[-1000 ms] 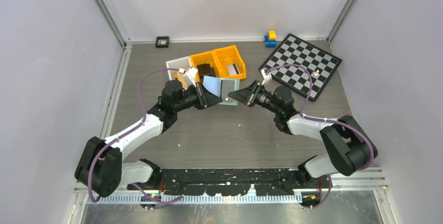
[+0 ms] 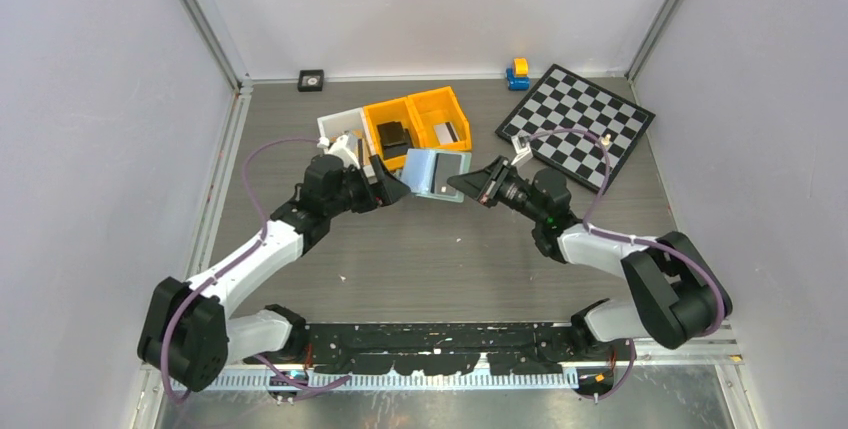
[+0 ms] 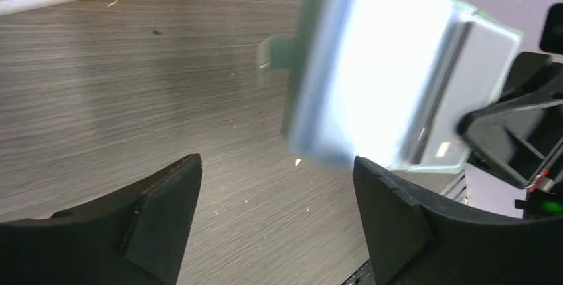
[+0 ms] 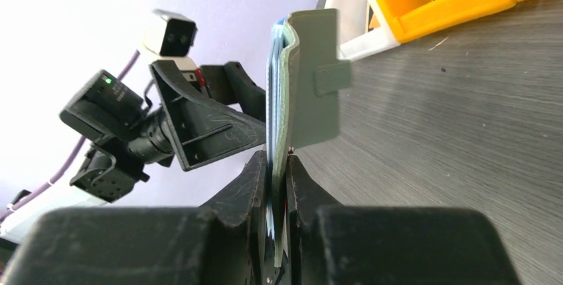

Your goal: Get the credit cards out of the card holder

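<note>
A pale green card holder (image 2: 449, 175) with a light blue sleeve and a dark-striped grey card panel hangs above the table between the two arms. My right gripper is shut on its edge; in the right wrist view the holder is seen edge-on, upright between the fingers. My left gripper stands open, its two fingers wide apart with nothing between them. The blue-white sleeve (image 3: 378, 66) is just beyond those fingers, blurred. From the top view, the left fingertips are close to the holder's left side.
Behind the holder lie a yellow two-part bin (image 2: 440, 107) with a dark wallet-like object and cards inside, and a white tray (image 2: 343, 124). A checkered board (image 2: 577, 126) lies at the back right. The front of the table is clear.
The left gripper has opened and drawn back to the left, off the holder. The holder and right gripper have shifted slightly right.
</note>
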